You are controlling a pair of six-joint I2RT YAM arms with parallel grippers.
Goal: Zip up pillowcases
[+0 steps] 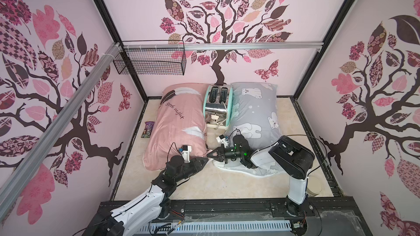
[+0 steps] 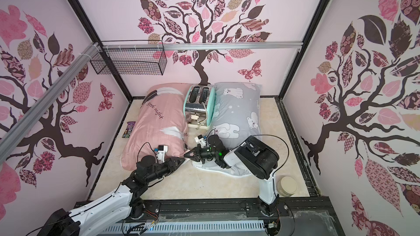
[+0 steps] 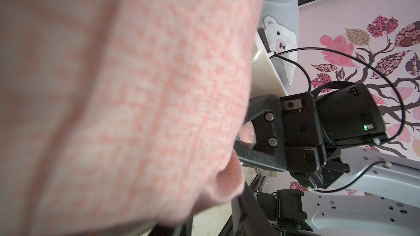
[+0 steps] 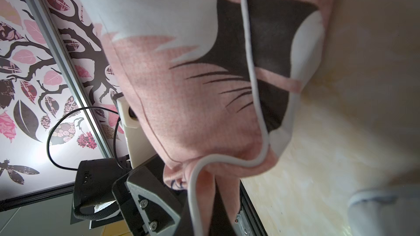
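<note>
The pink pillow (image 1: 175,118) lies on the left, the grey bear pillow (image 1: 253,109) on the right, its near end flattened. At the pink one's near right corner my two grippers face each other. My right gripper (image 1: 211,154) is shut at that corner; in the right wrist view pink fabric and the white piping (image 4: 252,83) run down between its dark fingers. My left gripper (image 1: 202,161) sits just below left of it; its fingers are largely hidden by pink cloth in the left wrist view, and appear apart.
A mint toaster (image 1: 217,104) stands between the pillows. A snack packet (image 1: 147,129) lies left, a round tin (image 2: 286,185) at the front right. A wire basket (image 1: 153,59) hangs at the back left. The front strip of the table is mostly clear.
</note>
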